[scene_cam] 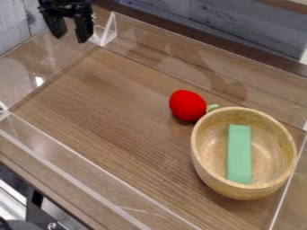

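Observation:
My dark gripper (68, 25) is high at the top left, partly out of frame, well away from the objects; it is too small to tell whether it is open or shut. A red round object (188, 105) with a small green tip sits on the wooden table right of centre. A tan bowl (274, 144) stands at the lower right, with a flat green bar (239, 153) lying inside it.
The wooden table (108, 144) is clear across its left and middle. A translucent wall or edge runs along the left side, and a border runs along the back at the top right.

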